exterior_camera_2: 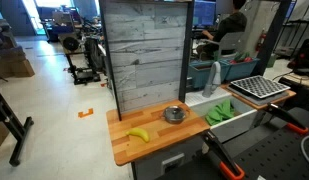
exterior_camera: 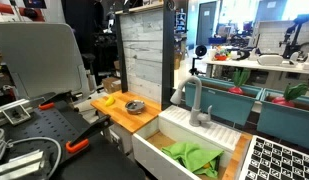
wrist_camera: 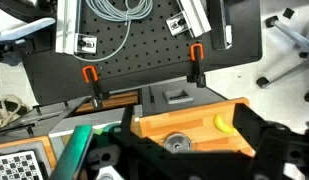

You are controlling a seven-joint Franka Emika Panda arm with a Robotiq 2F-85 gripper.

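Observation:
In the wrist view my gripper stands open, its dark fingers (wrist_camera: 280,145) wide apart at the lower edge and nothing held between them. Beyond the gap, below, a round metal pot (wrist_camera: 177,142) rests on the wooden counter; it also shows as a silver pot (exterior_camera: 135,106) in exterior view 1 and (exterior_camera_2: 174,114) in exterior view 2. To one side of it lies a yellow banana-like item (wrist_camera: 224,123), apart from the pot. A crumpled green cloth (exterior_camera: 192,157) lies inside the white sink (exterior_camera: 154,160).
A pale faucet (exterior_camera: 194,100) rises behind the sink. Blue planters (exterior_camera: 229,104) with red and green plants line the back. A white tray with dark squares (exterior_camera_2: 257,88) sits beyond the sink. Counter (exterior_camera_2: 129,151) around the banana-like item is clear. The dark table (wrist_camera: 144,55) carries coiled cable.

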